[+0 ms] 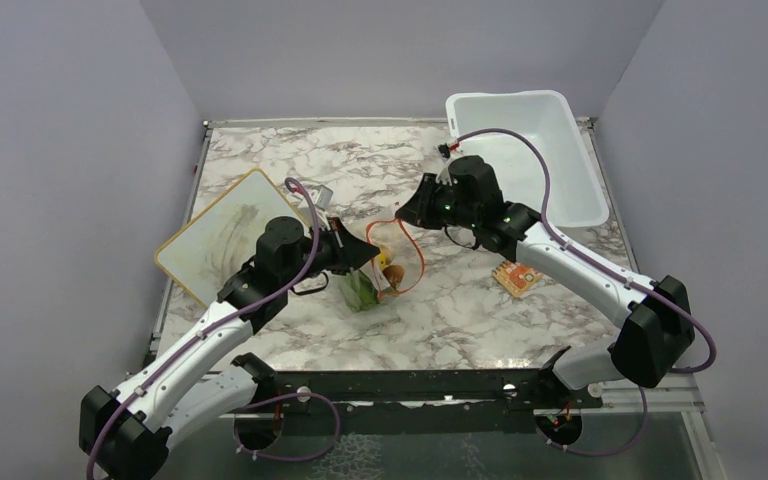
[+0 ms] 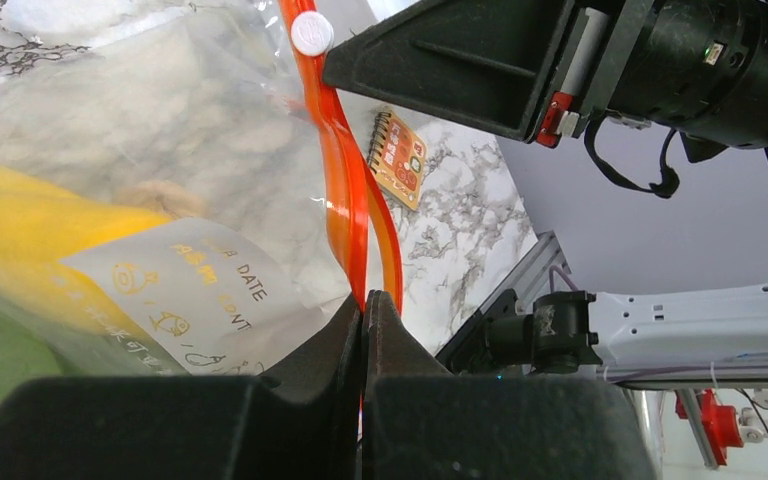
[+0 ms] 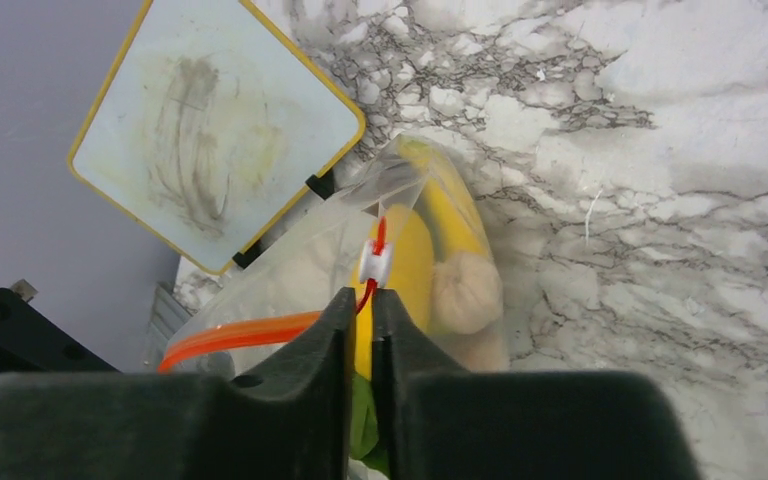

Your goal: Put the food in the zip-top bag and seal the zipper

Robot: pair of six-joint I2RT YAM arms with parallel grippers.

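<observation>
The clear zip bag (image 2: 210, 80) stands with its orange rim spread into a loop. Yellow food (image 2: 20, 220), a brownish round piece (image 3: 465, 292) and green food (image 1: 358, 290) are inside it. My left gripper is shut on the orange rim at the near side of the mouth. At the far corner, the white slider (image 3: 375, 262) sits just beyond the fingertips of my right gripper. A narrow gap shows between those fingers, with the thin red rim end running down into it; whether they press on it is unclear.
A white bin (image 1: 530, 150) stands at the back right. A stained whiteboard (image 1: 230, 235) lies at the left. A small orange notebook (image 1: 516, 278) rests right of the bag, and the front of the marble table (image 1: 400, 340) is bare.
</observation>
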